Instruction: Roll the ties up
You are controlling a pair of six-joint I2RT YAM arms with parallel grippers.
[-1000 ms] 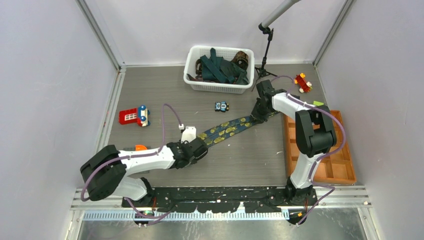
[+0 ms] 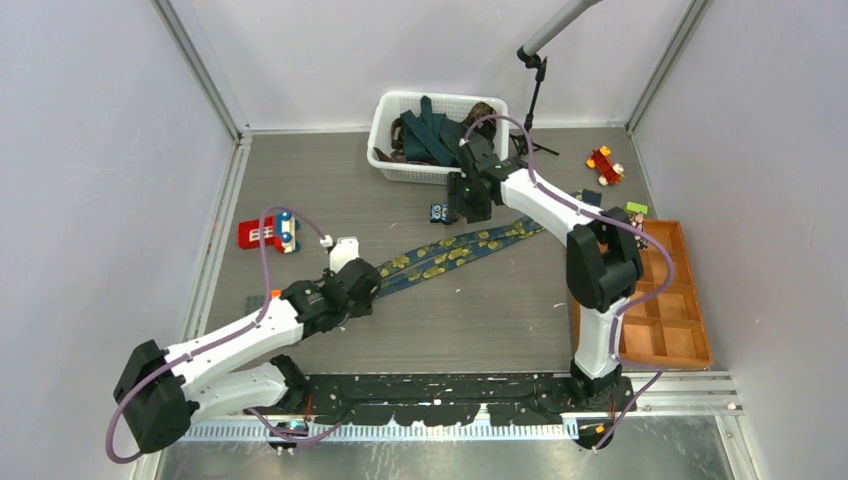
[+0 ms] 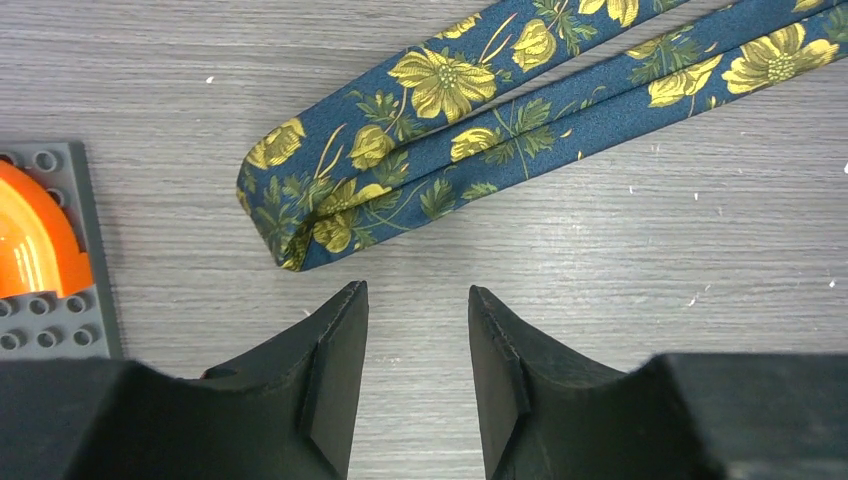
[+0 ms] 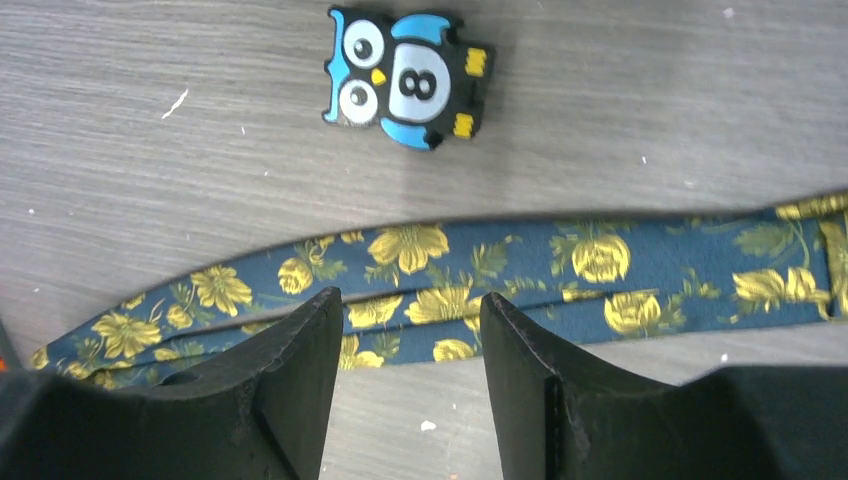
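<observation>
A navy tie with yellow flowers [image 2: 455, 254] lies stretched across the middle of the table, folded lengthwise in two strips. Its left end is a fold [image 3: 290, 205], seen in the left wrist view just beyond the left fingers. My left gripper is part open above bare table, with nothing between its fingers. High over the tie, the right gripper stands open and empty; the tie [image 4: 420, 300] passes beneath it in the right wrist view. More ties [image 2: 424, 132] lie in a white basket [image 2: 417, 172] at the back.
An owl toy [image 4: 405, 78] lies just behind the tie. On the left are a red toy vehicle [image 2: 258, 233] and a grey block plate [image 3: 97, 260] with an orange piece. An orange compartment tray [image 2: 695, 300] stands on the right. Front middle table is clear.
My right gripper has lifted off the tie and moved left above it. The left arm has shifted left, baring more of the tie's left part.
</observation>
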